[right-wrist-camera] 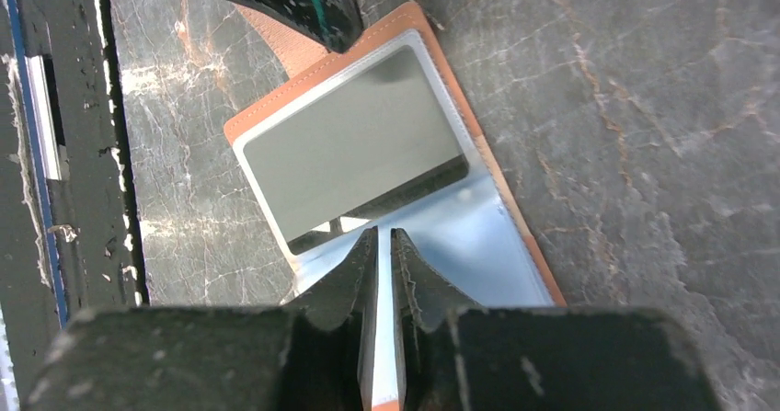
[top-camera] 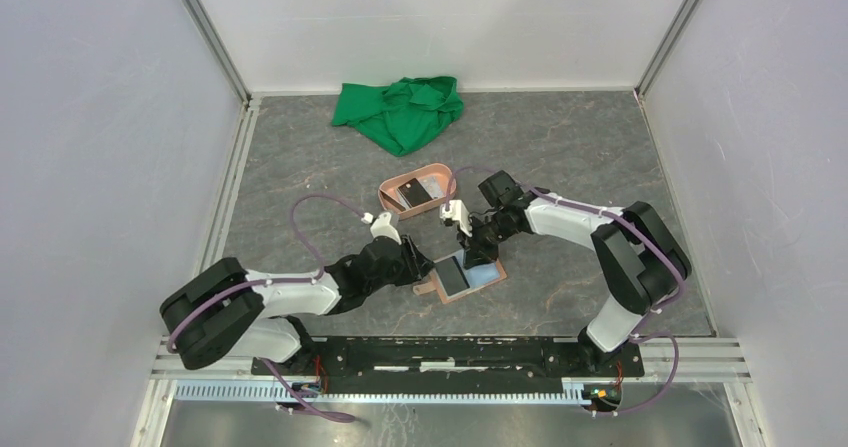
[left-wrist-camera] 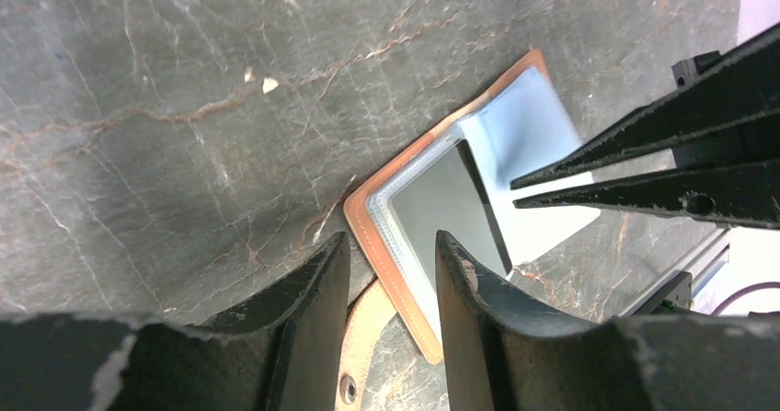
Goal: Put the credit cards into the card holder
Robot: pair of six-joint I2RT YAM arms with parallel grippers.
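The tan card holder (right-wrist-camera: pixel 256 115) lies open on the table, with a pale blue clear sleeve (right-wrist-camera: pixel 460 236) across it. A grey card (right-wrist-camera: pixel 354 144) with a dark strip along one long edge lies at the holder's strap end, seemingly inside a clear pocket. My left gripper is part open at the strap end, nothing held between its fingers. Just over the sleeve, my right gripper stands open by a narrow gap, with only the sleeve showing behind it. Whether its tips touch the sleeve, I cannot tell. More cards (top-camera: pixel 413 192) lie in a peach tray (top-camera: pixel 383 205).
A green cloth (top-camera: pixel 398 117) is crumpled at the back of the table. The tray stands behind the holder, close to both grippers. Both sides of the table are clear.
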